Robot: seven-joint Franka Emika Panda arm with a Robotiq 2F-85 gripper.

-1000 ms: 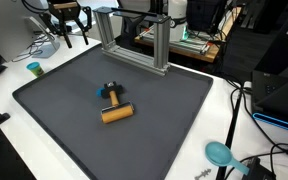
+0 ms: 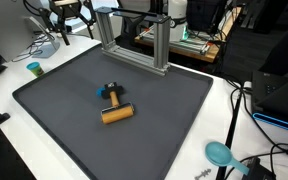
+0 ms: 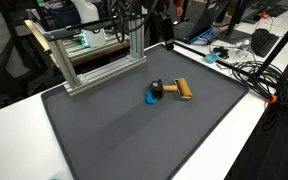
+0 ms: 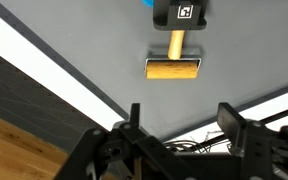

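An orange wooden roller (image 2: 116, 113) lies on the dark grey board, its short handle (image 4: 176, 44) pointing to a black block with a printed code (image 4: 185, 13). Tucked against that block is a blue piece (image 3: 151, 98); only its edge shows in the wrist view. My gripper is open, with no object between its fingers. It hangs in the air, apart from the roller, and exterior view 1 has it beyond the board's far left corner.
A green cup (image 2: 35, 69) stands left of the grey board (image 2: 59, 110). A metal frame (image 2: 134, 58) rises at the board's far edge, and a teal bowl (image 2: 220, 154) sits off to the right. Much of the board is bare.
In exterior view 1 my gripper has shifted slightly up over the last second. The roller, black block and blue piece look unmoved.
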